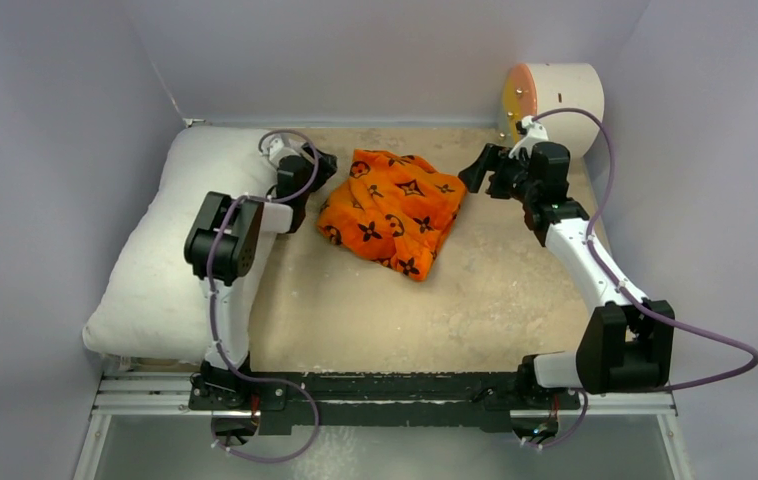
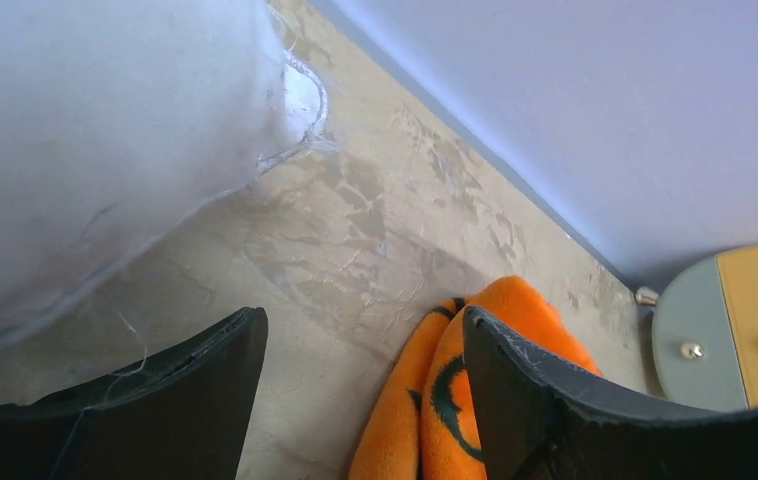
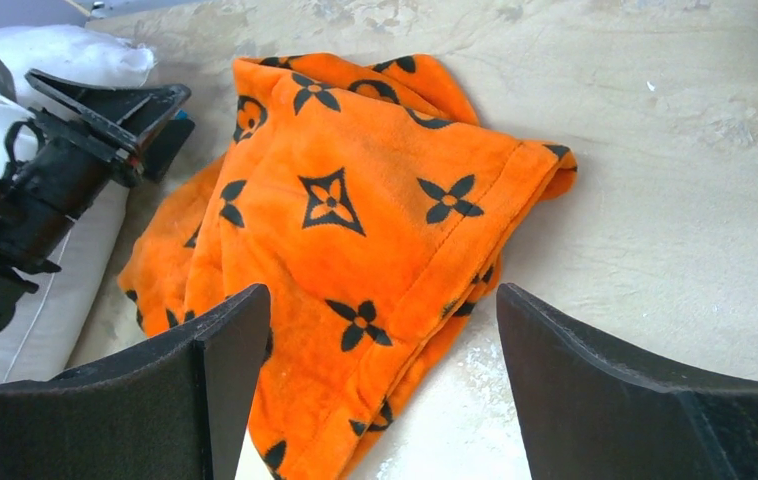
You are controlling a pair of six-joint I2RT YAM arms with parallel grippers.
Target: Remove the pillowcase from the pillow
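Note:
The orange pillowcase [image 1: 395, 210] with dark flower patterns lies crumpled on the middle of the table, apart from the pillow. The bare white pillow [image 1: 180, 240] rests along the table's left side. Between pillow and pillowcase hovers my left gripper [image 1: 327, 163], its fingers spread. In the left wrist view, part of the pillowcase [image 2: 440, 400] shows behind one finger and nothing is gripped. By the pillowcase's right corner, my right gripper [image 1: 470, 170] is open. The right wrist view shows a wide gap between its fingers, with the pillowcase [image 3: 355, 230] lying beyond them.
A white drum with an orange-yellow face [image 1: 560, 100] stands at the back right corner. Grey walls [image 1: 335, 60] close off the back and sides. Bare table [image 1: 405, 330] lies in front of the pillowcase and to its right.

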